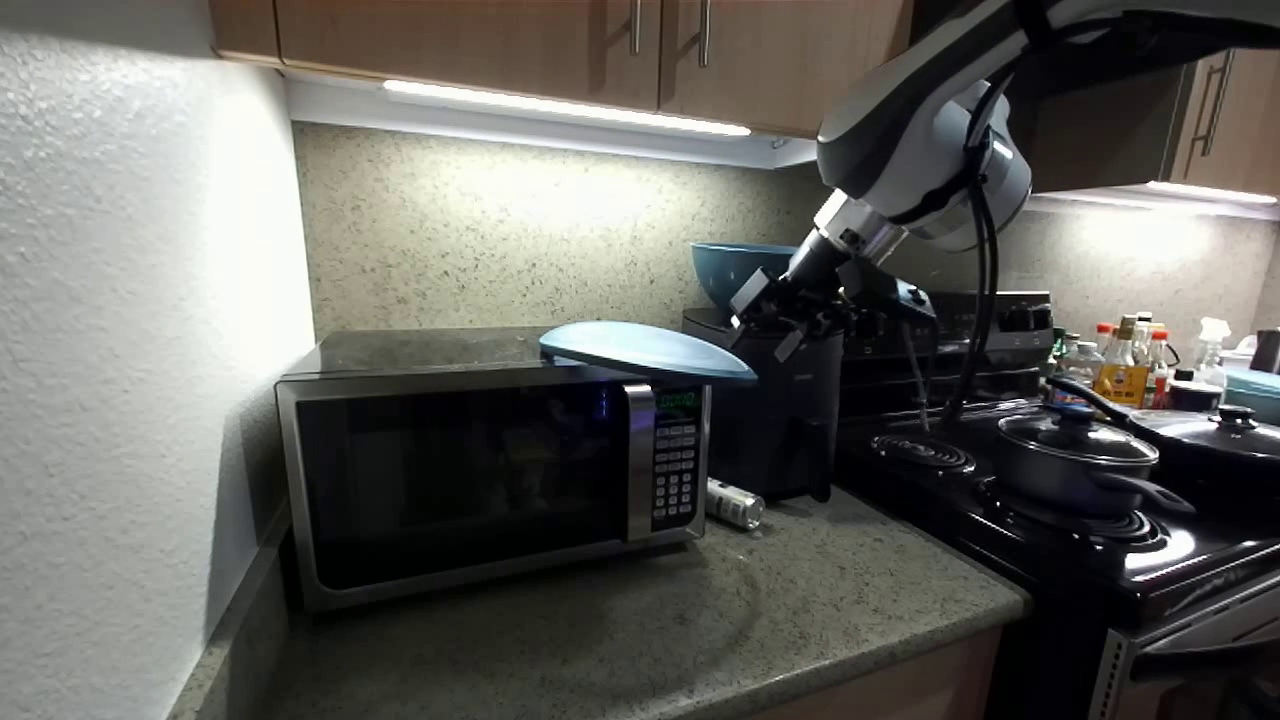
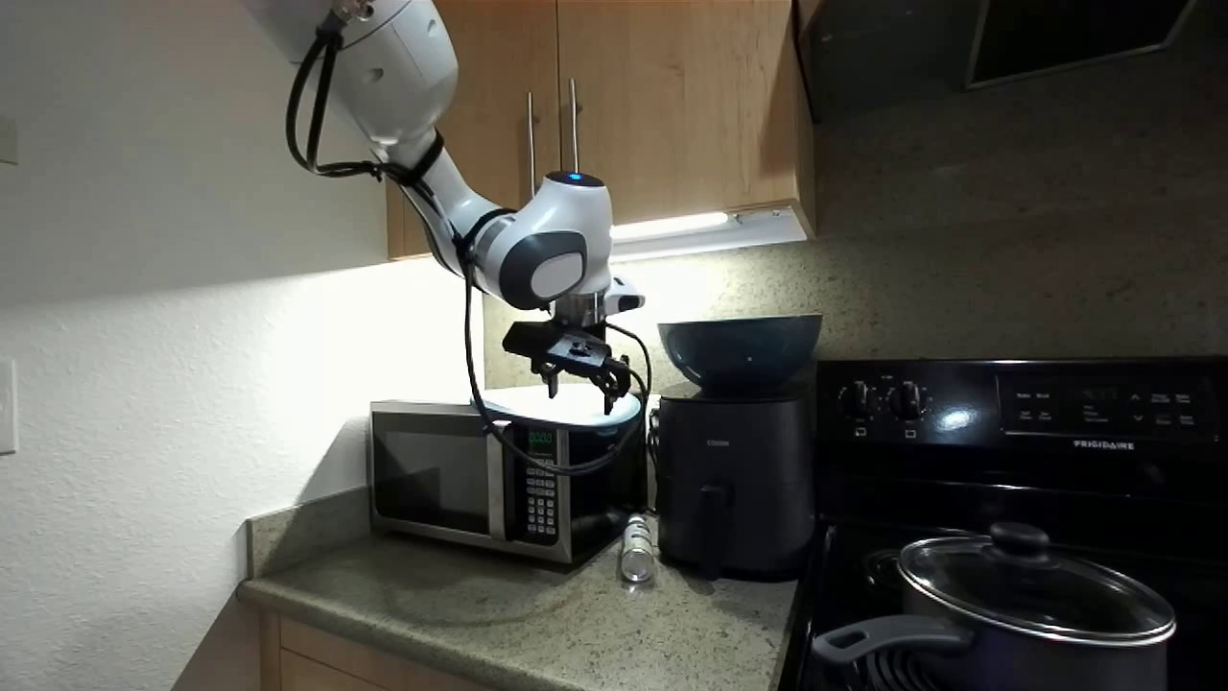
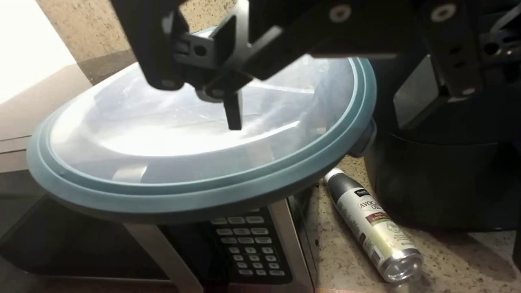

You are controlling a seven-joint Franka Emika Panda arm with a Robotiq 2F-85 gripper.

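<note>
A pale blue lid with a clear centre [image 1: 642, 349] lies on top of the microwave [image 1: 480, 486], its edge jutting past the front right corner. My gripper [image 1: 764, 332] is open near the lid's right end in exterior view 1. Seen from exterior view 2, the gripper [image 2: 581, 398] hangs in front of the lid [image 2: 518, 402], fingers pointing down. In the wrist view the left finger [image 3: 234, 110] overlaps the lid's clear middle, while the other stands beyond its blue rim [image 3: 210, 196]. I see nothing held, and cannot tell whether either finger touches the lid.
A blue bowl [image 2: 743, 351] sits on the black air fryer [image 2: 733, 484] beside the microwave. An oil spray can [image 3: 373, 227] lies on the counter between them. Lidded pots [image 1: 1074, 456] occupy the stove. The front counter [image 1: 768, 600] is clear.
</note>
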